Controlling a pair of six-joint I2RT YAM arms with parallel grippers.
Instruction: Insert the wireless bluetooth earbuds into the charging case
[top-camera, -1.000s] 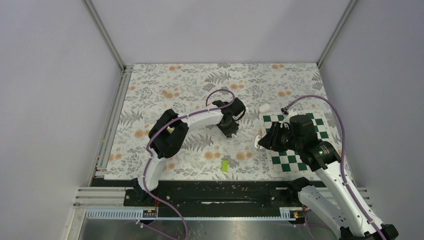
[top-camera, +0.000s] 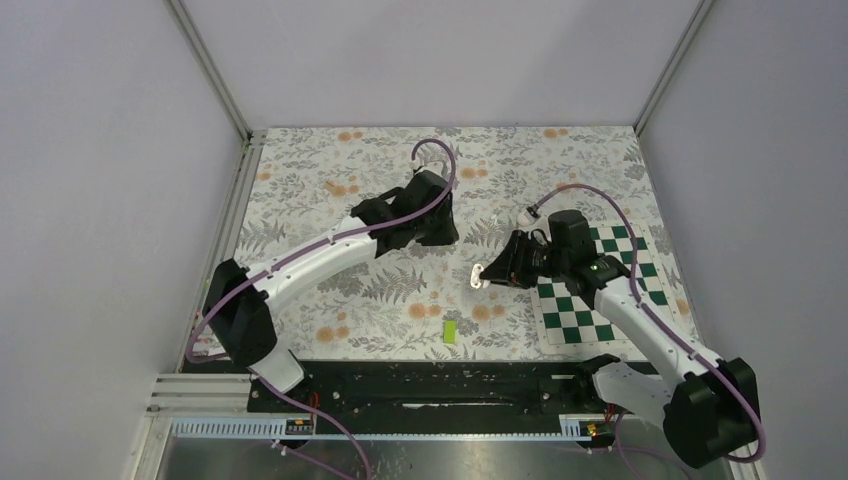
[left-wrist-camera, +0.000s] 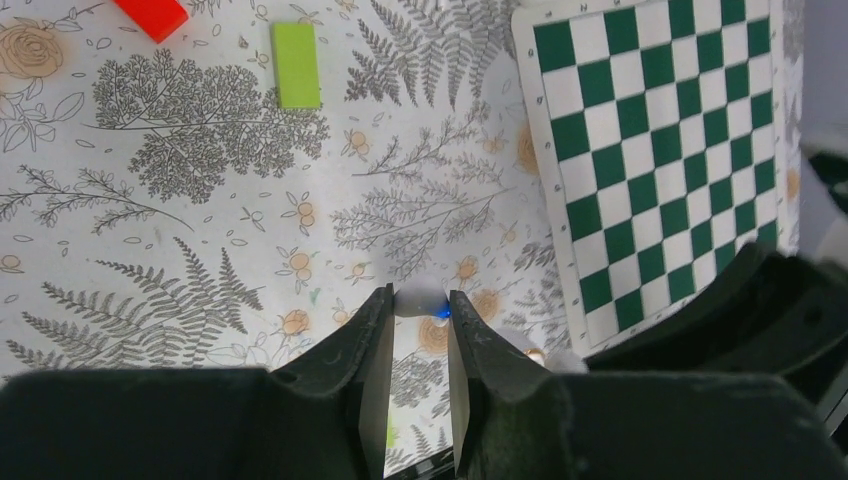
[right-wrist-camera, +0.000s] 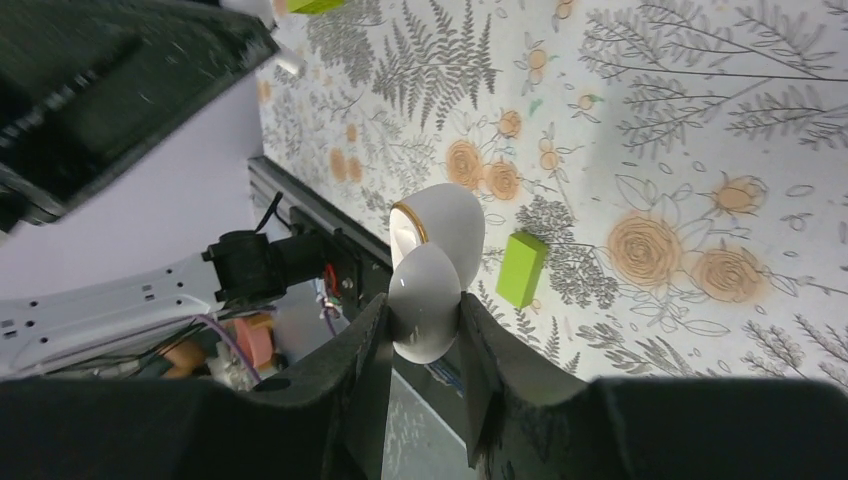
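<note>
In the left wrist view my left gripper is shut on a small white earbud (left-wrist-camera: 420, 295). My right gripper is shut on the white charging case (right-wrist-camera: 450, 220); its lid appears open, with a gold-coloured rim visible. In the top view the case (top-camera: 479, 276) hangs at the right gripper, to the right of and lower in the picture than the left gripper (top-camera: 440, 235). Whether an earbud sits inside the case cannot be seen.
A green-and-white checkerboard (left-wrist-camera: 660, 160) lies at the right. Green blocks (top-camera: 449, 331) (left-wrist-camera: 296, 65) and a red block (left-wrist-camera: 150, 15) lie on the patterned table (top-camera: 330, 170), which is largely clear.
My left arm has risen and moved up and left in the top view with the earbud. My right gripper has moved leftward with the case, away from the checkerboard.
</note>
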